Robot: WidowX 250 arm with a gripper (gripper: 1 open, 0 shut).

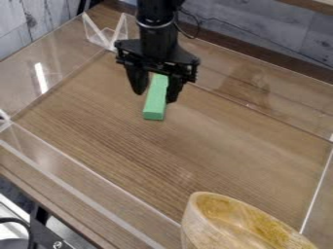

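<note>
My black gripper [156, 70] reaches down from the top centre over a green rectangular block [156, 105] lying on the wooden table. Its two fingers hang apart either side of the block's upper end, open, with the block between or just below them; whether they touch it I cannot tell.
A yellow container [240, 226] sits at the bottom right edge. The wooden table [169, 170] is clear around the block. A wall stands at the back right, and clear plastic pieces and a black cable are at the left edges.
</note>
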